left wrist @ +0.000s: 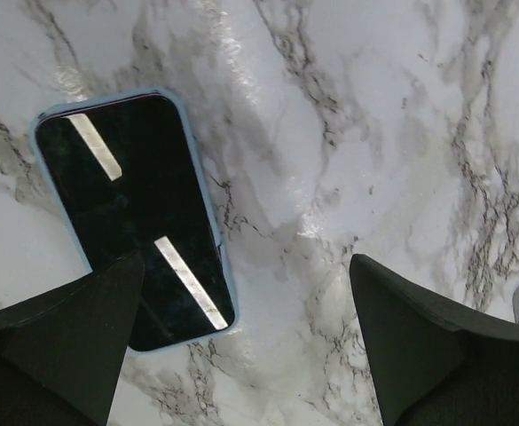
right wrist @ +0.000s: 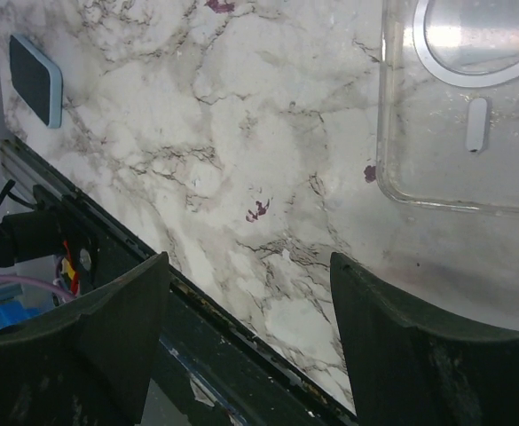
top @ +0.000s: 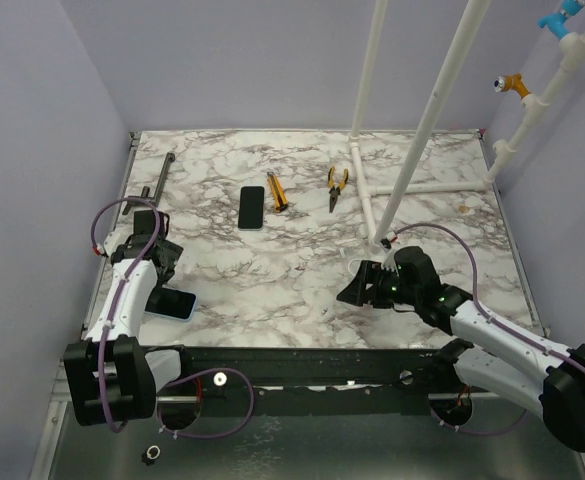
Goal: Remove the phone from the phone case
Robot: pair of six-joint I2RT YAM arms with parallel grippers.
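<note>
A phone (left wrist: 135, 209) with a black screen lies face up in a light blue case (left wrist: 197, 142), flat on the marble table. In the top view the same phone (top: 174, 303) is at the front left, partly covered by my left arm. Above it hangs my left gripper, its fingers wide apart and mostly tabletop between them; the phone's lower end reaches past the left finger into the gap. My right gripper (top: 360, 292) hovers over the front right of the table. Its fingers (right wrist: 121, 328) are apart, with nothing between them.
A second dark phone (top: 251, 208), an orange cutter (top: 277, 191) and pliers (top: 336, 189) lie farther back. In the right wrist view a clear container (right wrist: 454, 177) sits to the right. White pipes (top: 437, 95) rise at the right. The table's middle is clear.
</note>
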